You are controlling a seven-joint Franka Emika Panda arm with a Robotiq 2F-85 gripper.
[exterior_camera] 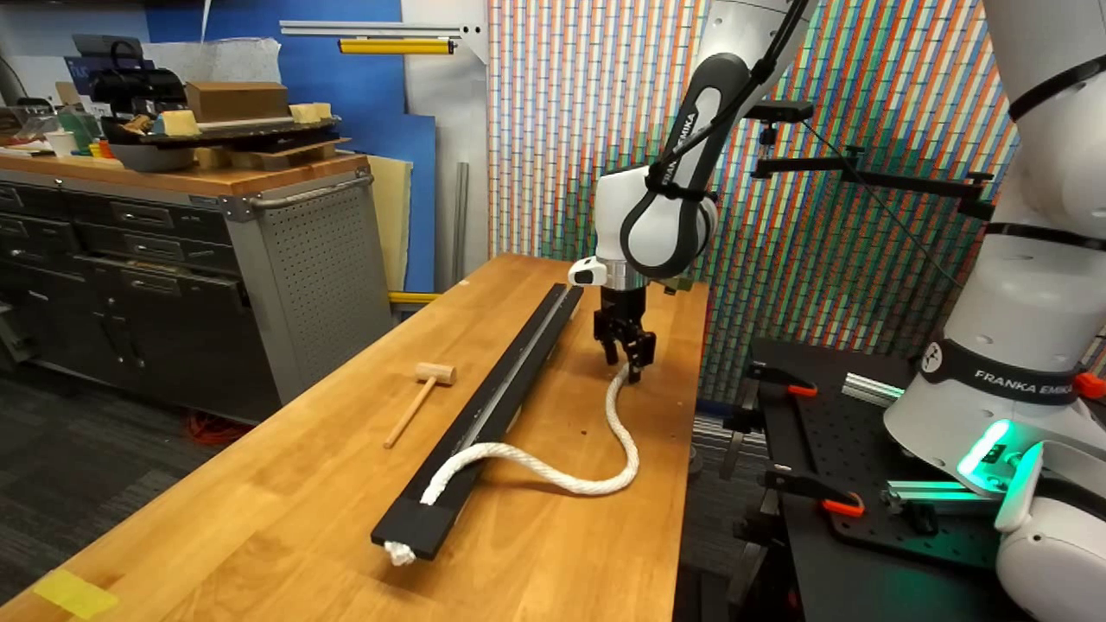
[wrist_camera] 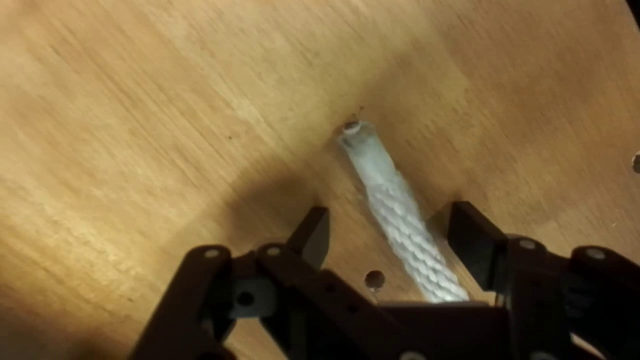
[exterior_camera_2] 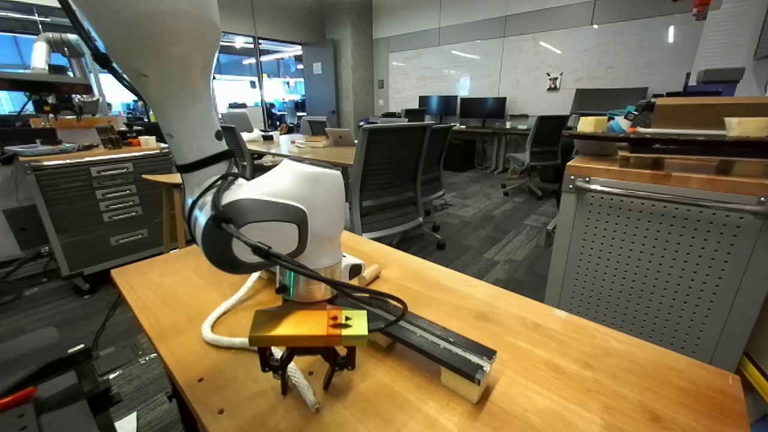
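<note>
A white braided rope [exterior_camera: 588, 483] curves over the table, one end passing through the near end of a long black channel [exterior_camera: 500, 389]. Its free end lies flat on the wood, and in the wrist view that stretch of rope [wrist_camera: 400, 219] runs between the two fingers, nearer the right one. My gripper is low over the table and part open, with a gap visible on both sides of the rope. In exterior view 2 the gripper [exterior_camera_2: 306, 385] straddles the rope [exterior_camera_2: 300, 386] close to its tip.
A wooden mallet [exterior_camera: 420, 403] lies left of the channel. The channel's far end rests on a pale block [exterior_camera_2: 462, 384] in exterior view 2. Bare table [exterior_camera: 311, 466] extends to the left, and the table's right edge is close to the gripper.
</note>
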